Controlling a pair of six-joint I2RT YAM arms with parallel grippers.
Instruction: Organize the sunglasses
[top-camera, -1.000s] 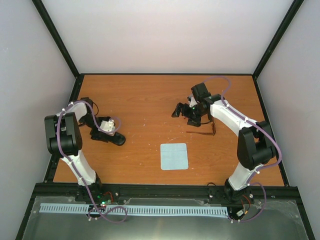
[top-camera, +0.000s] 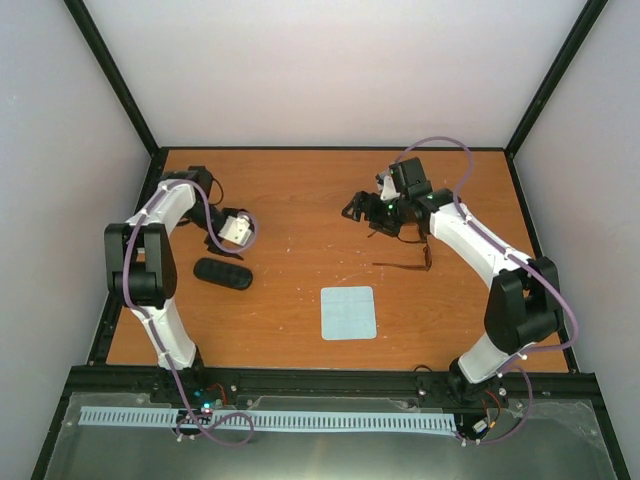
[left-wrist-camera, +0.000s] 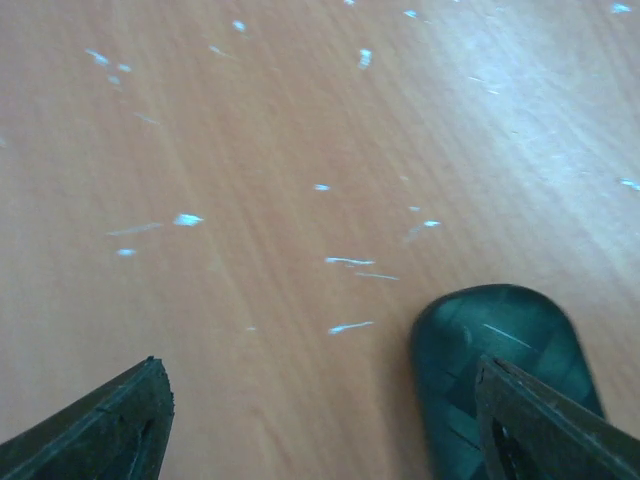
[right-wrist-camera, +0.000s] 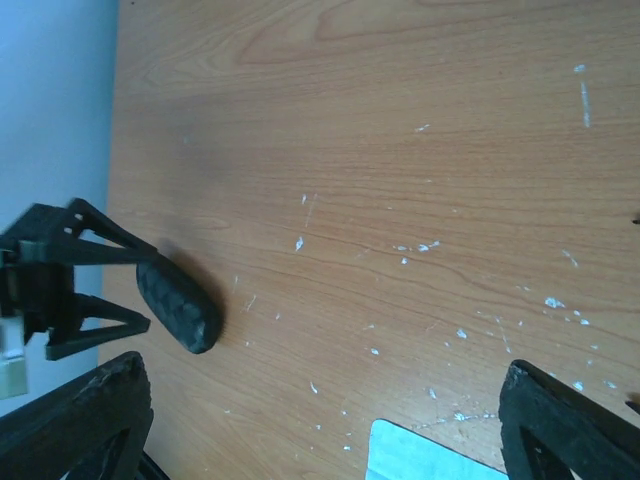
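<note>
A black glasses case (top-camera: 223, 273) lies on the left of the table, seen closely in the left wrist view (left-wrist-camera: 500, 370). My left gripper (top-camera: 225, 240) is open above and behind it, its fingers empty. In the right wrist view the case (right-wrist-camera: 180, 300) sits by the left arm's fingers. Brown sunglasses (top-camera: 420, 262) lie on the right, partly hidden under my right gripper (top-camera: 365, 210), which stands open above them with nothing visible between its fingers.
A pale blue cloth square (top-camera: 348, 313) lies at the front middle of the wooden table (top-camera: 290, 200). The middle and back are clear; walls enclose the sides and back.
My left gripper has lifted and moved toward the back, uncovering the case, which lies in place. The right arm has risen slightly and shifted.
</note>
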